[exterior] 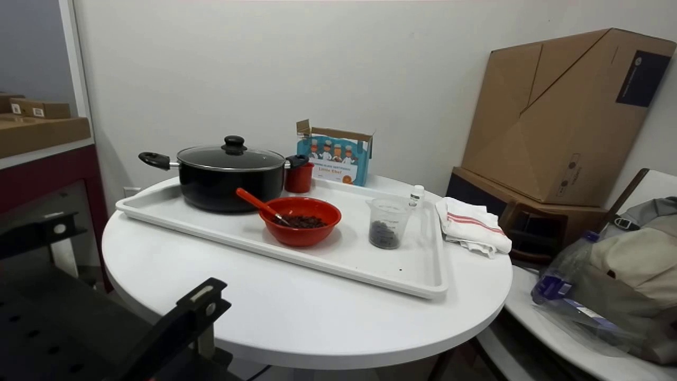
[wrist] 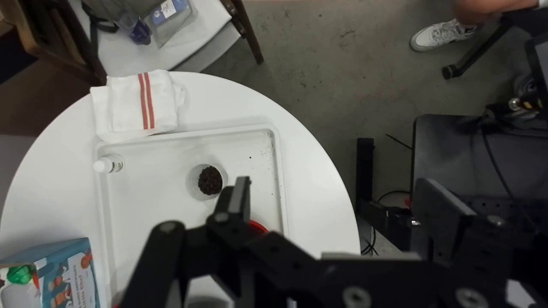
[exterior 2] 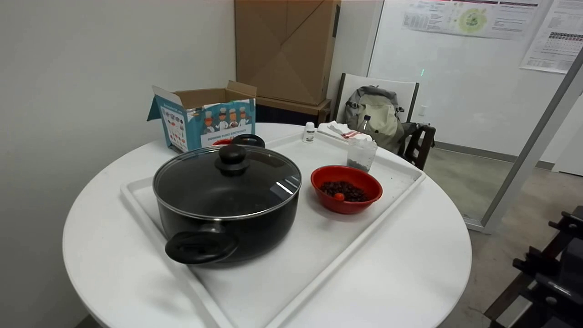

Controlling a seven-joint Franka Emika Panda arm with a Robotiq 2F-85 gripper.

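Note:
In the wrist view my gripper stands open, its two dark fingers (wrist: 233, 202) spread wide with nothing between them. It is high above the table's edge, well clear of everything. On the white tray (exterior: 419, 279) rests a black pot (exterior: 231, 187) with a glass lid on. Beside it sits a red bowl (exterior: 298, 236) of dark bits, with a red-handled spoon (exterior: 250, 200) leaning inside. A clear measuring cup (exterior: 388, 222) partly filled with dark bits is to the bowl's right. Neither outside view shows the gripper.
A small white bottle (exterior 2: 309, 133), a red cup (exterior: 299, 178), a blue picture box (exterior 2: 218, 123) and a folded striped towel (exterior: 473, 225) stand or lie around the tray's back and side. The table's front strip (exterior: 273, 295) is bare. Black hardware (exterior: 197, 311) stands at its near left.

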